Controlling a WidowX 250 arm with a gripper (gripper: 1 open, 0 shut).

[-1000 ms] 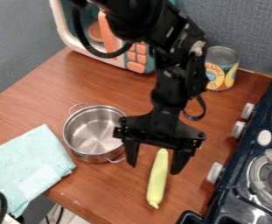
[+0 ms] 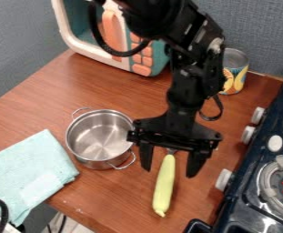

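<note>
My black gripper (image 2: 169,161) hangs over the wooden counter (image 2: 58,105) with its fingers apart and open. Just below it lies a spoon with a thick pale yellow-green handle, the handle's upper end near the fingertips. A steel pot (image 2: 93,139) with two handles sits to the left of the gripper, close to the left finger.
A stove (image 2: 259,182) with knobs fills the right side. A can (image 2: 231,80) stands at the back right. A white and teal appliance (image 2: 80,32) is at the back left. A light blue towel (image 2: 32,170) lies at the front left.
Over the last second my gripper has shifted slightly to the right, and the arm's upper part has moved right too, uncovering more of the appliance. The objects have not moved.
</note>
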